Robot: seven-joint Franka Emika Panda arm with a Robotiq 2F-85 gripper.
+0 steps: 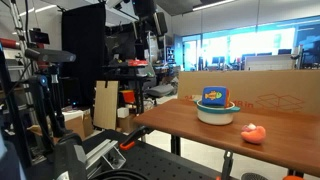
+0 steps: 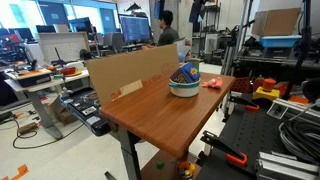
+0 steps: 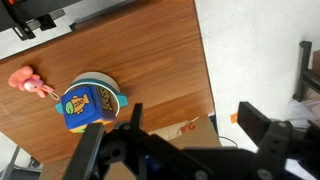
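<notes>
My gripper is open, its two dark fingers spread wide with only the table edge, cardboard panel and floor seen between them. In exterior view 1 the gripper (image 1: 150,50) hangs high above the table, well clear of everything on it. A white pot (image 1: 214,116) with teal handles stands on the wooden table. A blue box (image 1: 214,96) with a colourful fish picture sits in the pot and sticks up over its rim. Beside the pot lies a pink soft toy (image 1: 253,133), also seen as a pink figure (image 3: 30,80) at the left of the wrist view.
The brown wooden table (image 2: 165,118) has a wide clear stretch next to the pot. A cardboard panel (image 2: 140,82) stands along one edge. Past another edge is a black frame (image 2: 250,125) with cables.
</notes>
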